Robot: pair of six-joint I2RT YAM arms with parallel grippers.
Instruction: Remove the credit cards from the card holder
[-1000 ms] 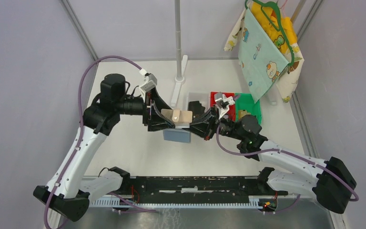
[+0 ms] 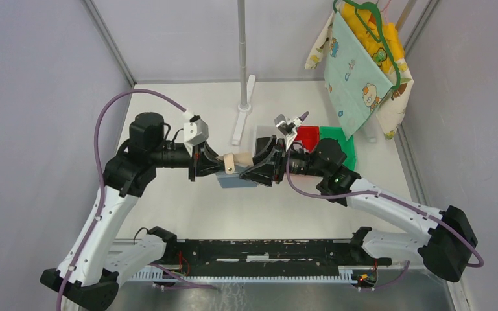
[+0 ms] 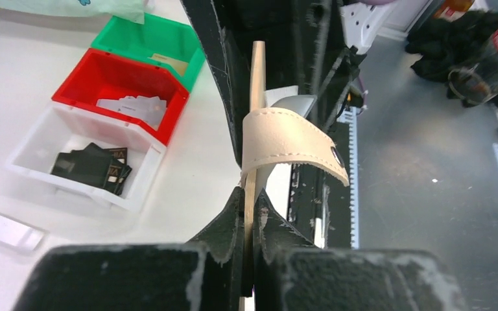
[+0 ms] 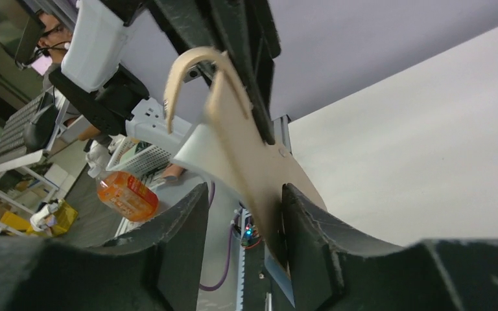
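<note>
The beige card holder, with its strap and stud, is held between both arms above the table. My left gripper is shut on one edge of it. My right gripper is at the other side, its fingers part open around the holder's edge in the right wrist view, where the holder is blurred. A pale silvery piece shows inside the holder; whether it is a card cannot be told.
White, red and green bins stand at the back right, dark cards lying in the white one. Cloths on a green hanger hang above them. The table's left side is clear.
Both arms have shifted leftward with the holder since a second ago. My left gripper has since shut on the holder's edge and stands more upright beside it.
</note>
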